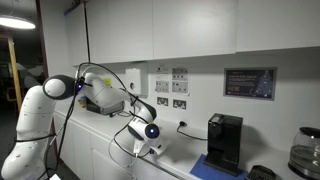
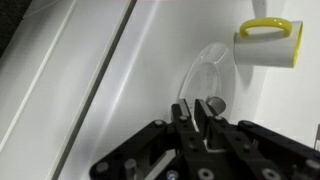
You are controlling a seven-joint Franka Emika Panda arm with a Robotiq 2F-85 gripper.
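Observation:
In the wrist view my gripper is low over the counter, its dark fingers close together. A small rounded grey object (image 2: 217, 104) shows right at the fingertips, and the fingers appear shut on it; its shape is mostly hidden by the gripper. Just beyond the fingertips lies a pale, see-through oval dish (image 2: 205, 72). A white mug with a yellow handle (image 2: 268, 22) is beyond the dish, at the upper right. From the exterior view, the gripper (image 1: 147, 153) points down at the counter, too small there to show what it holds.
A black coffee machine (image 1: 224, 138) stands on a blue mat (image 1: 203, 172) right of the arm. Farther right is a glass jug (image 1: 306, 150). Wall sockets (image 1: 180, 87) are behind. The counter's front edge (image 2: 98, 75) runs along the left of the wrist view.

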